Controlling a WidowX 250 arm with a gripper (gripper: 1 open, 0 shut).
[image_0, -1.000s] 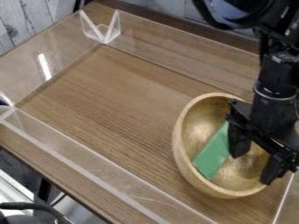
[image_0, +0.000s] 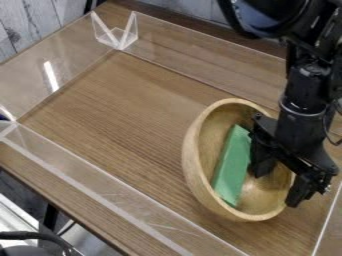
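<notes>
A wooden bowl (image_0: 206, 137) stands on the right part of the wooden table, tilted slightly, with a flat green object (image_0: 230, 164) lying inside it along its left side. My black gripper (image_0: 286, 165) is at the bowl's right side, its fingers open and reaching down into and over the bowl's rim. The fingers partly hide the bowl's interior and right rim; whether they touch the bowl cannot be told.
Clear plastic walls (image_0: 114, 35) border the wooden table (image_0: 120, 110). The left and middle of the tabletop are bare. A black cable lies at the lower left, outside the table.
The bowl, with the green object in it, has moved to the left, and my gripper has moved leftward with it.
</notes>
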